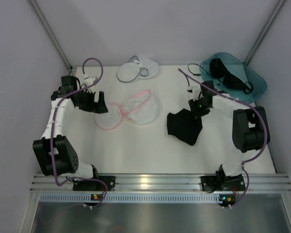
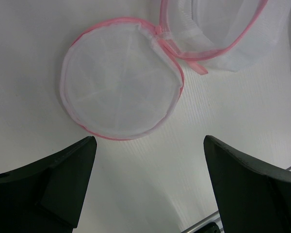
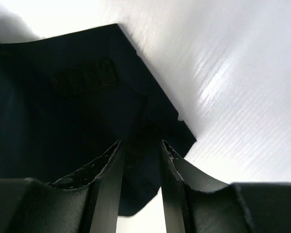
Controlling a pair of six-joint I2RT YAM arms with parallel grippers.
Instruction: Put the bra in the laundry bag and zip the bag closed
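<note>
A white mesh laundry bag with pink trim (image 1: 141, 108) lies open at centre-left, its round lid (image 2: 121, 80) spread flat. My left gripper (image 1: 99, 102) hangs open above the lid's left side; its fingers (image 2: 48, 189) have nothing between them. A folded black cloth (image 1: 183, 127) lies right of the bag; whether it is a bra is unclear. Over its upper edge is my right gripper (image 1: 198, 109), fingertips slightly apart, with only cloth visible beneath (image 3: 72, 111). A black bra (image 1: 222, 72) lies in the blue basin at the back right.
The blue basin (image 1: 256, 82) fills the back-right corner. A second white mesh bag with grey trim (image 1: 131, 70) lies at the back. The table's front middle (image 1: 140, 150) is clear.
</note>
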